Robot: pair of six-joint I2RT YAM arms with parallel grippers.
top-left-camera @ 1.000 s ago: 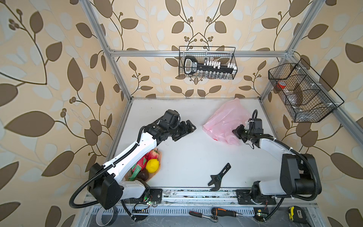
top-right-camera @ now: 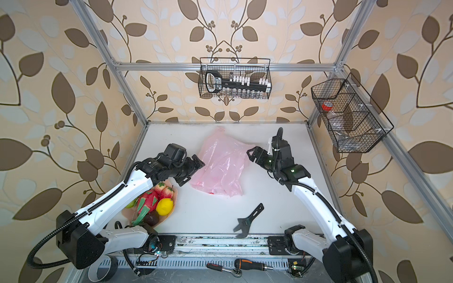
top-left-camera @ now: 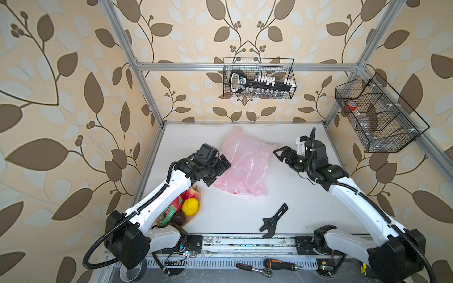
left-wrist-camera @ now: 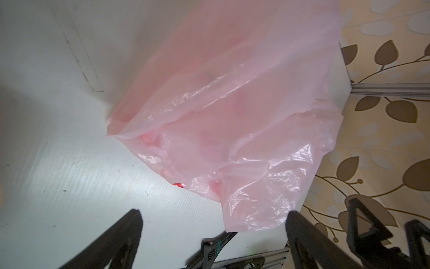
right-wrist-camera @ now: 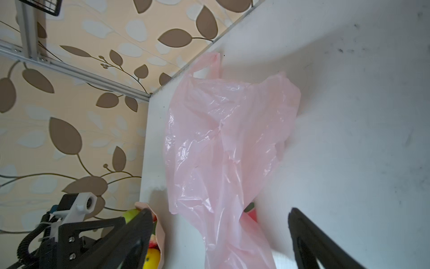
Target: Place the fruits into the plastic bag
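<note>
A crumpled pink plastic bag [top-left-camera: 247, 165] lies in the middle of the table. In the right wrist view a red and green bit of something [right-wrist-camera: 251, 212] shows at the bag's edge; what it is cannot be made out. My left gripper is open near the bag's left side, nothing between its fingers. My right gripper stands open off the bag's right side, also empty. At the front left, a shallow bowl [top-right-camera: 175, 198] holds the fruits: a yellow lemon [top-right-camera: 164, 206], a red dragon fruit [top-right-camera: 147, 201], a dark round fruit [top-right-camera: 151, 218] and others, partly behind the left arm.
A black adjustable wrench [top-left-camera: 273, 220] lies at the table's front. Wire baskets hang on the back wall [top-left-camera: 259, 79] and right wall [top-left-camera: 377, 113]. The table's right side and far left are clear.
The pink bag has moved left from the right side to the middle. The left gripper shifted slightly.
</note>
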